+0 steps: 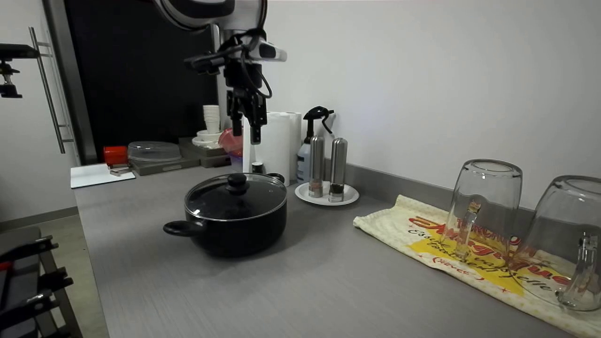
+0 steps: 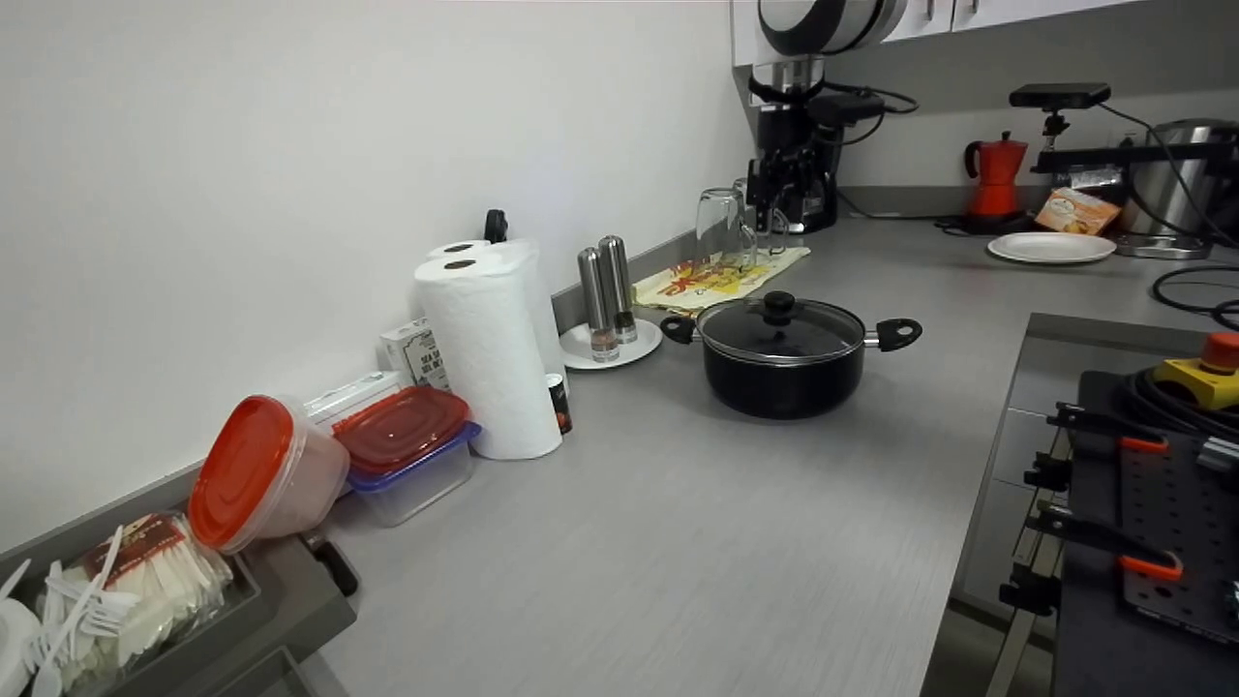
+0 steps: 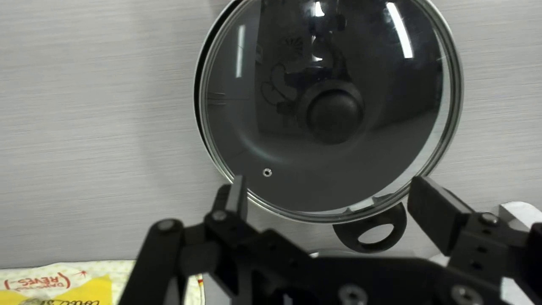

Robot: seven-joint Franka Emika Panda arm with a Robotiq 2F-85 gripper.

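Note:
A black pot (image 1: 242, 231) with two side handles stands upright on the grey counter. Its glass lid (image 2: 781, 331) rests on top, and a round black knob (image 3: 334, 116) rises from the lid's middle. My gripper (image 1: 246, 138) hangs above the pot, pointing down and clear of the lid. In the wrist view the fingers (image 3: 438, 213) are wide apart with nothing held between them; the gripper is open. Past the lid's lower rim in that view, one pot handle (image 3: 373, 243) shows near the right finger.
Beside the pot, a white plate (image 1: 353, 197) carries two metal grinders (image 1: 338, 169), with paper towel rolls (image 2: 488, 360) nearby along the wall. Two upturned glass mugs (image 1: 489, 191) stand on a printed cloth (image 1: 394, 222). The counter (image 2: 650, 558) is bare on the pot's other side.

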